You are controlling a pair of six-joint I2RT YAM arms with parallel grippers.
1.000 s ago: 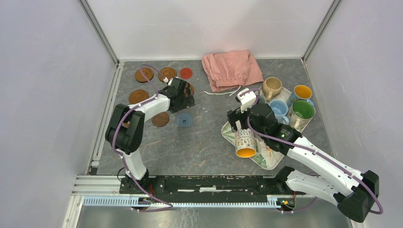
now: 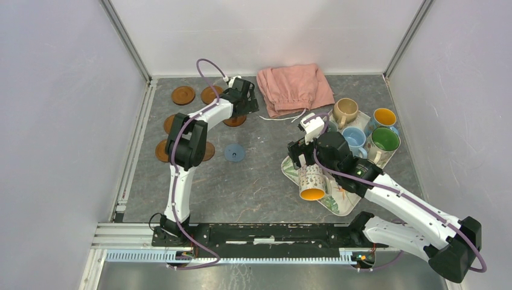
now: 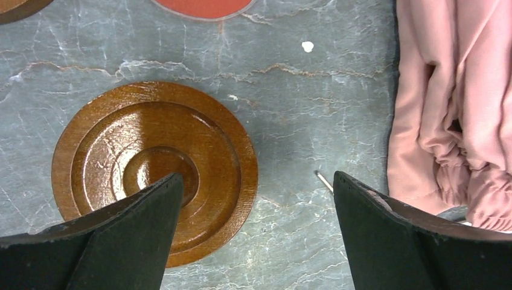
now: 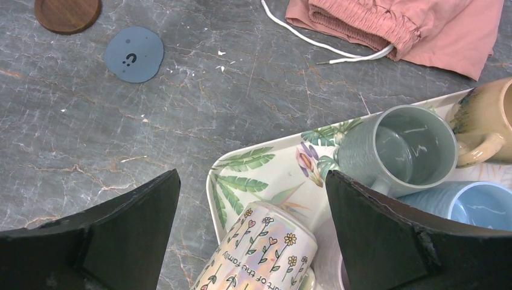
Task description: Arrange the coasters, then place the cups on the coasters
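Several brown wooden coasters (image 3: 220, 130) lie at the left of the table. A blue-grey coaster (image 2: 234, 153) sits nearer the middle, and a red coaster (image 3: 205, 6) shows at the top of the left wrist view. Over the back of the table, above a brown coaster's right side, my left gripper is open and empty. The cups are grouped at the right: a patterned white cup (image 4: 259, 257) on its side, a grey-green cup (image 4: 416, 145), a blue cup (image 2: 354, 138) and others. My right gripper, open and empty, hovers by the patterned cup.
A leaf-print tray (image 4: 212, 196) lies under the cups. Pink cloth (image 2: 293, 87) with a white cord is bunched at the back, right of my left gripper. Bare grey tabletop (image 2: 253, 187) stretches across the centre and front.
The left arm has moved toward the back and slightly right, and now hides the red coaster in the top view. The right arm, cups and cloth look unmoved.
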